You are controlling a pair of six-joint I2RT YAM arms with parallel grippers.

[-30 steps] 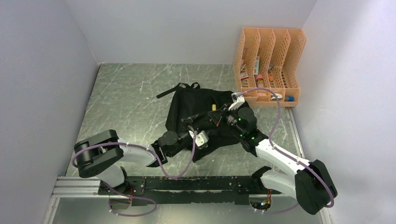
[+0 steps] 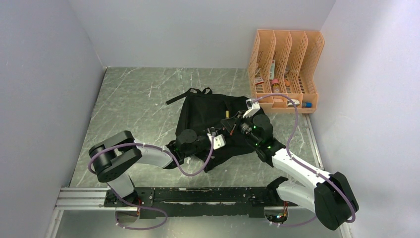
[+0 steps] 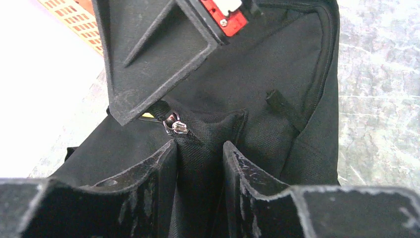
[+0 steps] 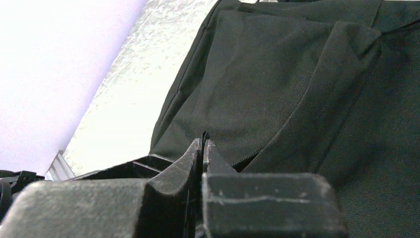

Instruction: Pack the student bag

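Observation:
The black bag (image 2: 205,106) lies flat on the table under both arms, its middle largely hidden in the top view. My left gripper is part open, its fingers (image 3: 158,173) on either side of a raised fold of the bag's fabric. Just beyond that fold is a metal zipper pull (image 3: 178,127), close to the right gripper's finger (image 3: 153,64). In the right wrist view my right gripper is shut on a thin bit of black bag fabric by an open zipper edge (image 4: 247,159). Something small and yellow (image 2: 227,114) shows on the bag.
An orange organizer (image 2: 315,64) with several compartments and small items stands at the back right by the wall. Bare table (image 2: 133,104) lies left of the bag. Both grippers are close together over the bag.
My left gripper has moved right and slightly up the picture, nearer the right gripper. The right arm and the bag look nearly unchanged.

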